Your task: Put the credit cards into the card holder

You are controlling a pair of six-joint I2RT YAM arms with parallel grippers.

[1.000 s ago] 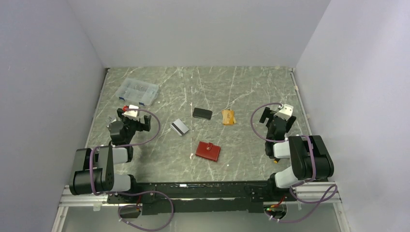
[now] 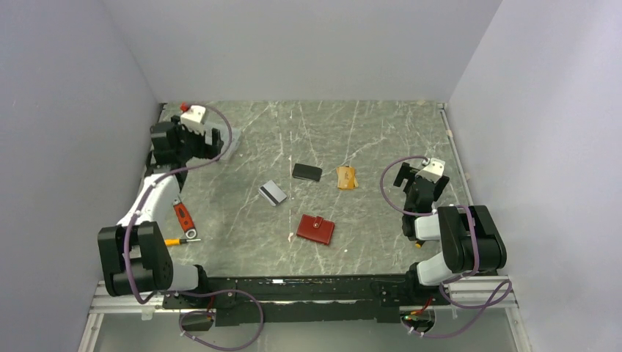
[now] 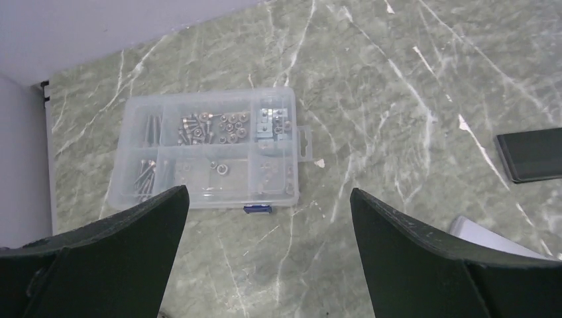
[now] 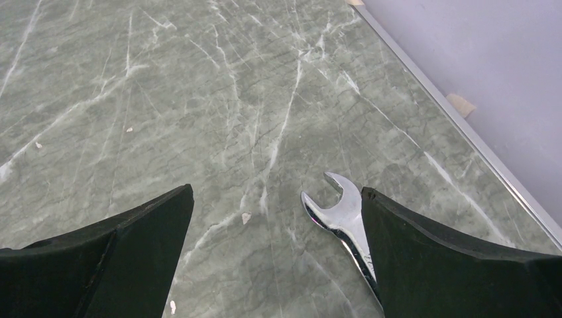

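Note:
In the top view, a silver card with a dark stripe [image 2: 272, 192] lies at centre-left, a dark flat rectangle [image 2: 306, 172] and orange cards [image 2: 346, 177] behind it, and a red snap-closed holder [image 2: 315, 229] nearer the front. My left gripper [image 2: 198, 143] is raised over the back left, open and empty; its wrist view shows the dark rectangle [image 3: 533, 154] and part of the silver card [image 3: 487, 235] at right. My right gripper [image 2: 419, 176] stands open and empty at the right, with a wrench [image 4: 344, 215] below it.
A clear parts box [image 3: 199, 172] lies at the back left. A red-handled tool [image 2: 183, 218] and a yellow-handled tool [image 2: 176, 242] lie along the front left. The back middle of the table [image 2: 330, 125] is clear. Walls border three sides.
My left arm has risen and moved toward the back, now covering part of the parts box and uncovering tools at the front left. The right arm is unchanged.

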